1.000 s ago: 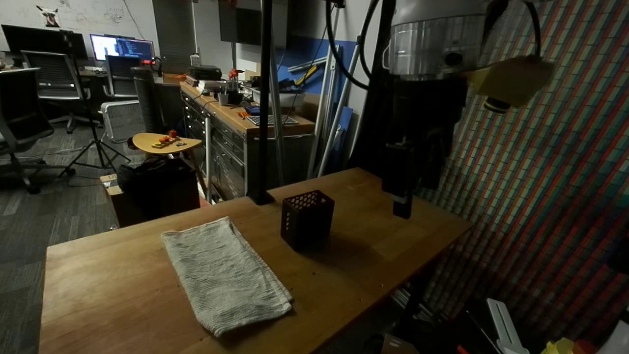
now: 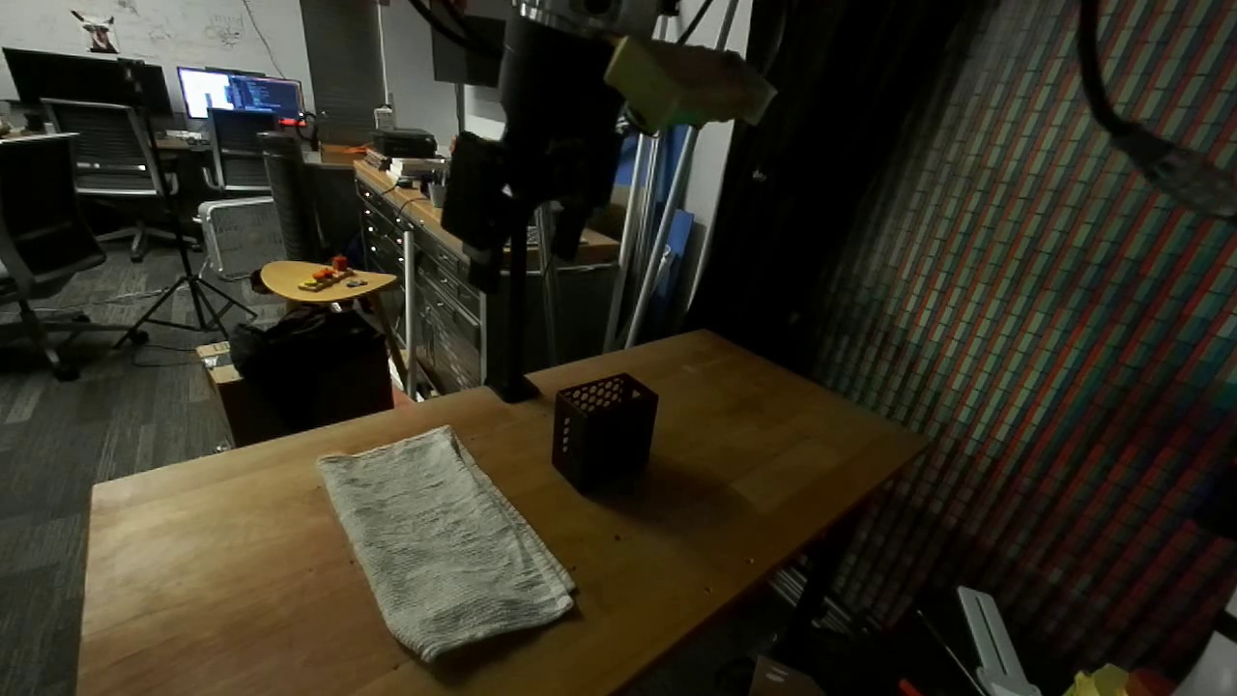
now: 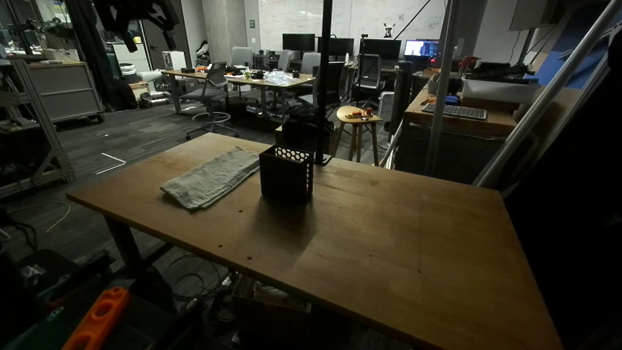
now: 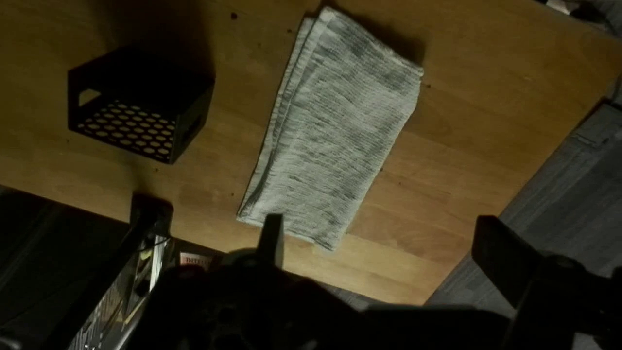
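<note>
A folded grey-white towel (image 2: 446, 539) lies flat on the wooden table, left of a black holder (image 2: 605, 435) with perforated walls that stands upright. In the wrist view the towel (image 4: 341, 128) fills the middle and the holder (image 4: 143, 108) is at the upper left. My gripper (image 2: 531, 261) hangs high above the table's back edge in exterior view 1, touching neither thing. Its fingers (image 4: 271, 242) are wide apart in the wrist view, and nothing is between them. Part of the gripper (image 3: 151, 36) shows at the top left of exterior view 2.
A thin black post (image 3: 324, 81) rises from the table's back edge close to the holder. The right part of the wooden table (image 3: 373, 256) is bare. Past the back edge stand a small stool (image 2: 336, 282) and a drawer cabinet (image 2: 446, 307).
The arm and gripper have swung left and up in exterior view 1, from over the table's right end to near the back post. Towel and holder are unmoved.
</note>
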